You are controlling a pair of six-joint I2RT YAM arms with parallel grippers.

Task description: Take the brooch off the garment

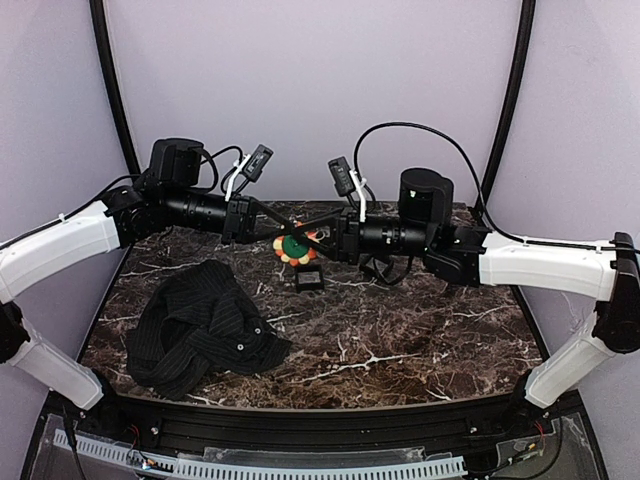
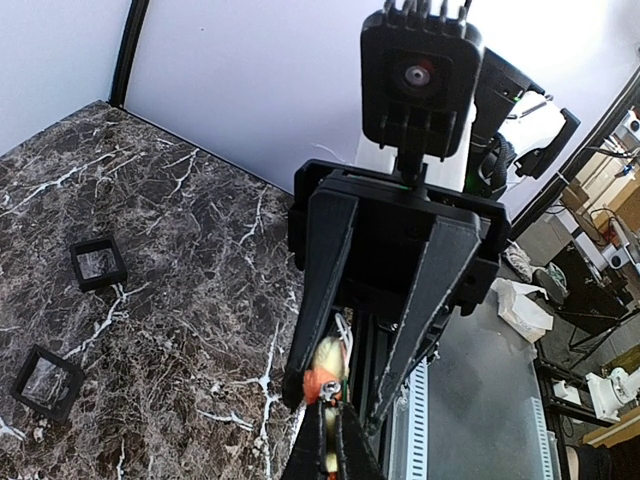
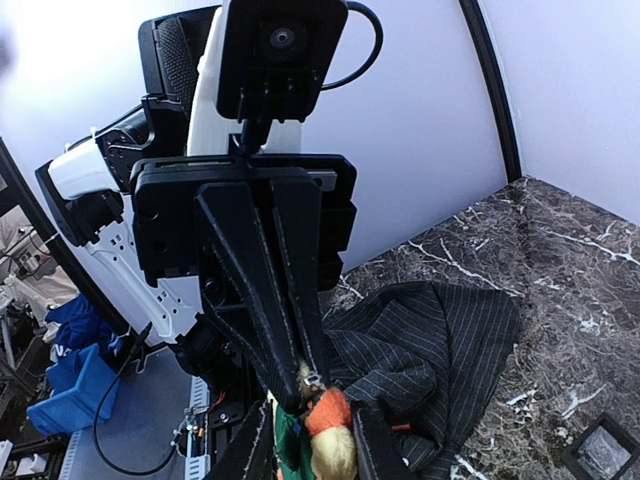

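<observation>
The flower brooch [image 1: 296, 250], green with orange-cream petals, is held aloft between my two grippers. My left gripper [image 1: 272, 222] is shut on it; in the left wrist view its edge shows as an orange and cream piece [image 2: 322, 380] with a small silver fitting. My right gripper [image 1: 312, 236] reaches in from the right, its fingers either side of the brooch in the left wrist view, part open. The dark pinstriped garment [image 1: 200, 330] lies crumpled on the table's left.
A square black frame [image 1: 309, 278] lies below the grippers on the marble table [image 1: 420, 340]; a second frame [image 2: 98, 262] shows in the left wrist view. The table's right and front middle are clear.
</observation>
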